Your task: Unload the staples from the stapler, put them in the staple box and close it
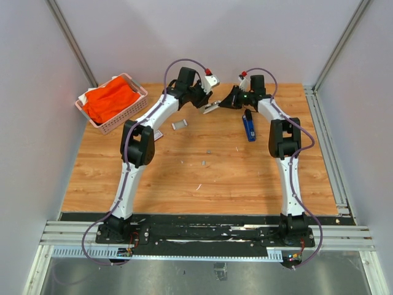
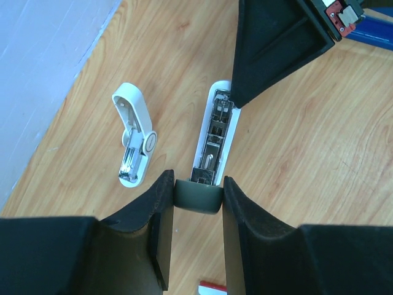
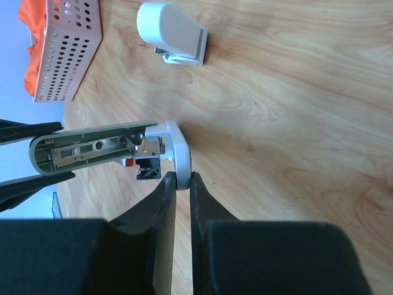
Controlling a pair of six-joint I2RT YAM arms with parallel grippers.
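The opened stapler, with grey-green body and white end, spans between my grippers, its inner metal channel (image 2: 212, 138) facing up in the left wrist view. My right gripper is shut on its white end. My left gripper has its fingertips at the grey-green end; in the right wrist view (image 3: 38, 153) they look parted around it, and whether they grip is hard to tell. Whether staples sit in the channel is unclear.
A white stapler-like item (image 2: 135, 135) stands nearby. A pink basket with orange cloth (image 1: 110, 98) is at back left. A blue object (image 1: 249, 126) lies below the right gripper. The front table is clear, apart from small scraps.
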